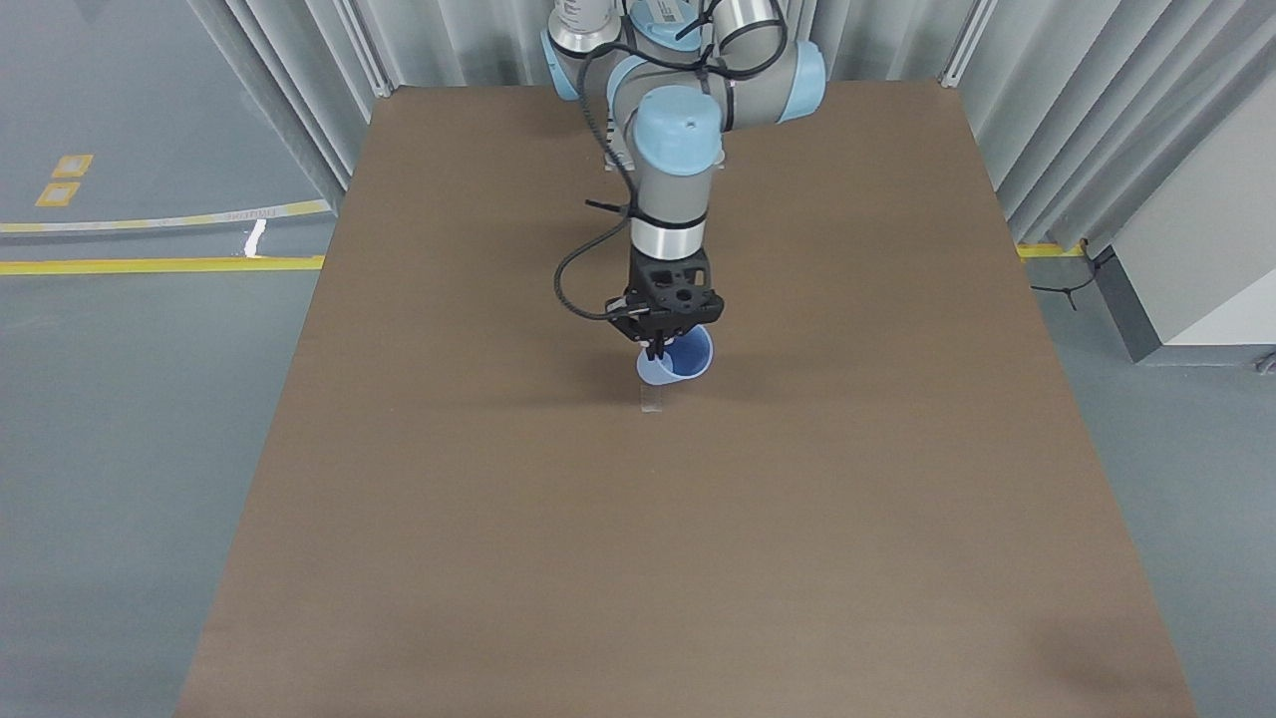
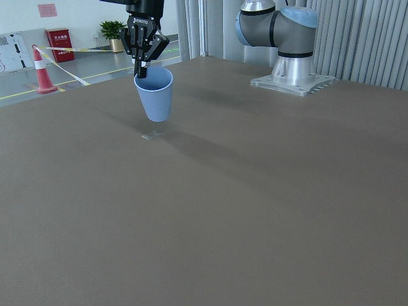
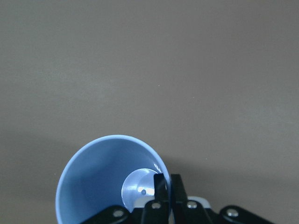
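Observation:
A light blue cup (image 1: 691,359) hangs upright, or nearly so, from my gripper (image 1: 655,349) near the middle of the table (image 1: 670,538). In the left view the cup (image 2: 155,102) is above the table, its shadow below it, and the black gripper (image 2: 141,71) holds its rim. From the wrist, the cup (image 3: 93,177) opens toward the camera, and my gripper is shut on the wall at its right side.
A small clear tape patch (image 2: 152,135) lies on the table under the cup. The arm's base (image 2: 292,81) stands at the back of the table. The rest of the tabletop is bare.

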